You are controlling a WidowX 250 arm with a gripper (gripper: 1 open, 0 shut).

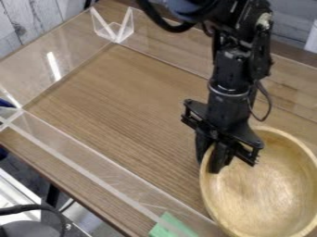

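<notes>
My black gripper (213,155) points down at the right side of the table, shut on the back-left rim of a large beige bowl (275,190). The bowl fills the lower right of the view and runs up to the right edge. The gripper's fingertips are partly hidden against the rim.
The wooden table (111,102) is bare across the middle and left, with clear panels along its edges. A green piece of tape (171,227) is at the front. A dark cable (31,209) shows at the lower left.
</notes>
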